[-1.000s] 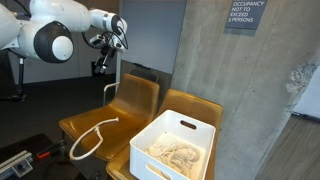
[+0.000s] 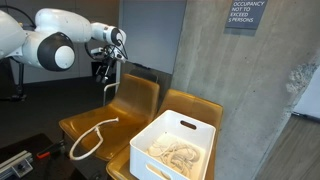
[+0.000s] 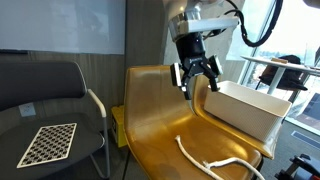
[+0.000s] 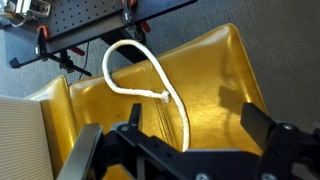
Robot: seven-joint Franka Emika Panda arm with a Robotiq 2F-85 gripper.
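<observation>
A white rope (image 4: 181, 106) lies in a bent loop across the tan chair seat (image 4: 222, 85), one stretch running toward the bottom of the wrist view. My gripper is open above the seat, its fingers well apart and nothing between them. In exterior view 2 the gripper (image 3: 199, 82) hangs clear of the rope (image 3: 228, 161), near the chair's backrest. Seen from exterior view 1, the rope (image 2: 97, 127) curves over the seat's front edge. More pale rope (image 2: 180, 157) is heaped inside a white bin (image 2: 152, 167) on the neighbouring chair.
Behind the seats rise the tan backrests (image 2: 137, 96). A dark perforated surface (image 4: 85, 18) fills the wrist view's top left. A grey chair (image 3: 45, 125) stands at the left in exterior view 2. Air above the rope is free.
The arm has come lower and a little toward the chairs, with the gripper staying open in the air. Rope and bin have kept their places.
</observation>
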